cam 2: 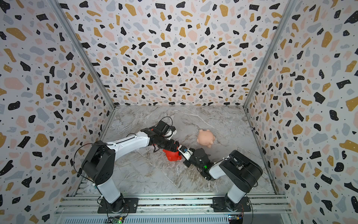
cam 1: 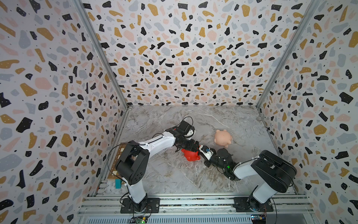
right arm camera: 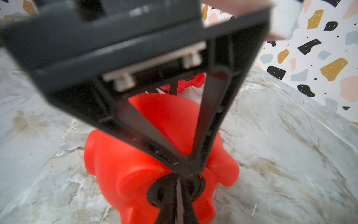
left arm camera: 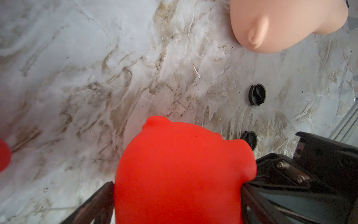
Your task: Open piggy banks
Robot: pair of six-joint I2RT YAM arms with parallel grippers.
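A red piggy bank [cam 1: 191, 156] lies in mid-table. My left gripper has its fingers either side of it; they look to touch its sides, though the gripper is wide open. My right gripper is shut, its fingertips at the black plug [right arm camera: 154, 190] in the pig's underside. A pink piggy bank [cam 2: 205, 137] sits behind and to the right. In the left wrist view two loose black plugs [left arm camera: 257, 94] lie on the table, one partly hidden by the red pig.
Another red object [left arm camera: 3, 155] shows at the left edge of the left wrist view, and red shows beyond the pig in the right wrist view. The marble table [cam 1: 160, 112] is clear at the back.
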